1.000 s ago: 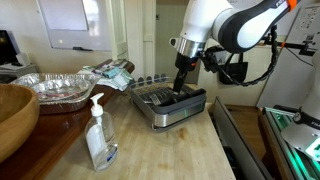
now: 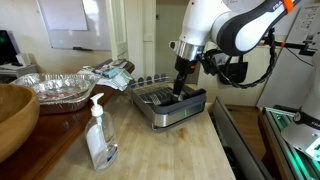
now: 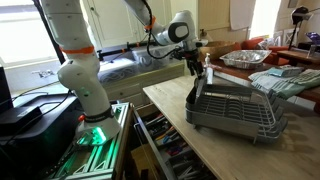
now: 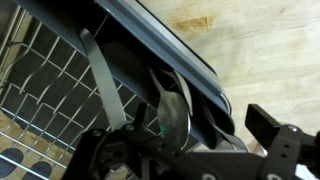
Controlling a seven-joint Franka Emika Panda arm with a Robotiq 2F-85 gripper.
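Note:
My gripper is open above a narrow dark cutlery compartment [image 4: 150, 35] along one side of the dish rack, its fingers apart. Between and beneath the fingers, several metal utensils stand in the compartment, among them a spoon [image 4: 172, 115]. A flat-handled utensil [image 4: 102, 80] leans across the wire rack near the left finger. In exterior view 1 the gripper [image 2: 182, 78] hangs just over the grey dish rack [image 2: 165, 117]; its fingertips are too small to make out there. Exterior view 2 shows the rack [image 3: 235, 125] from the other side, with the arm reaching over its far end.
A clear pump bottle [image 2: 100, 138] stands left of the rack. Behind are a foil tray [image 2: 60, 92], a folded cloth [image 2: 115, 74] and a large brown bowl [image 2: 15, 118]. Bare wooden tabletop [image 2: 160, 155] lies in front of the rack. An open drawer [image 3: 170, 150] sits below the table edge.

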